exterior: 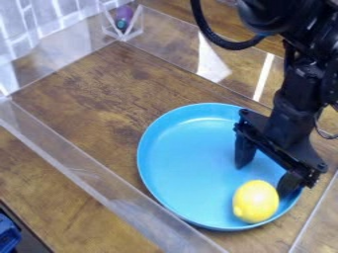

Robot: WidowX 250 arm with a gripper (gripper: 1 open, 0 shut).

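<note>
A blue plate [185,163] lies on the wooden surface, holding a yellow lemon-like object [255,201] near its front right. My black gripper [268,164] hangs over the right part of the plate, its fingers pointing down behind the yellow object, apart from it. Its fingers look spread, with nothing visible between them.
Clear plastic walls border the wooden floor on the left, front and back. A small purple and green object [123,18] stands at the back. A dark blue item [7,235] is at the lower left. The wood left of the plate is clear.
</note>
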